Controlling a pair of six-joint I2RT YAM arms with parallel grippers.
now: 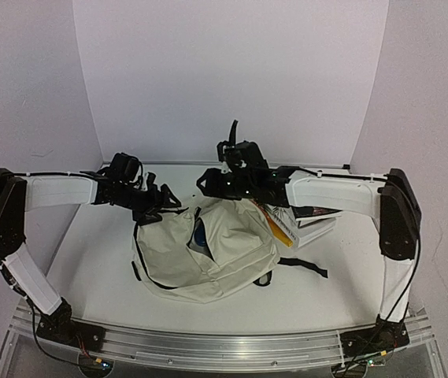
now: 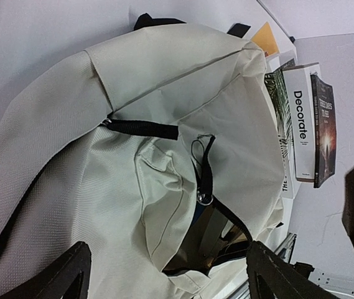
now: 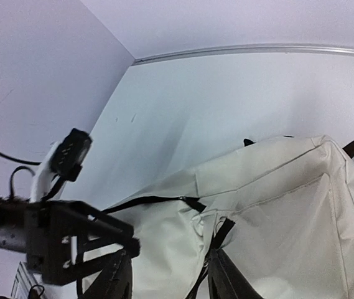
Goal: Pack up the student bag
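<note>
The cream bag (image 1: 231, 272) lies on the table, its zipped opening partly spread. Inside that gap, the left wrist view shows something dark and shiny (image 2: 213, 240). My left gripper (image 1: 163, 202) is over the bag's upper left part; its fingers (image 2: 71, 274) stand wide apart with only bag fabric visible beyond. Above the bag's upper edge hangs my right gripper, open, nothing seen held. To the bag's right are a white "Decorate" book (image 2: 300, 115), a dark "Three Days to See" book (image 2: 326, 131) and a palm-patterned book (image 2: 279, 103), partly hidden by the right arm from above.
A black strap (image 1: 305, 266) trails to the right of the bag. Side walls and a back wall (image 1: 231, 87) enclose the table. Bare table (image 1: 90, 252) shows at the left and front right.
</note>
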